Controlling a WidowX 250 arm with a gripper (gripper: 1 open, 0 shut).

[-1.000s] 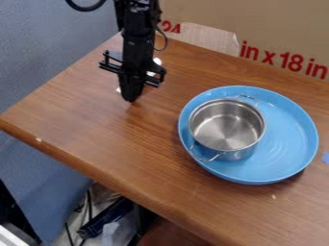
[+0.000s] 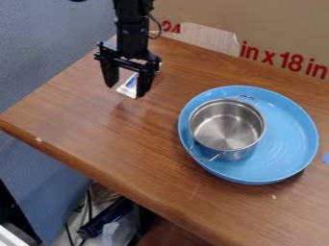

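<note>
The black gripper (image 2: 125, 84) hangs above the upper-left part of the wooden table, its two fingers apart with nothing seen between them. A small white and light-blue item (image 2: 130, 88) lies just behind it, partly hidden. A steel pot (image 2: 228, 131) sits on a blue plate (image 2: 287, 152) on the right side of the table.
A cardboard box (image 2: 276, 29) with red print stands along the back. A small blue piece (image 2: 325, 158) is at the right edge. The left and front parts of the tabletop (image 2: 115, 144) are otherwise bare. Beyond the left edge are cables and clutter.
Over the last second the gripper has shifted slightly up and back, and more of the white and light-blue item shows. The pot and plate have not moved.
</note>
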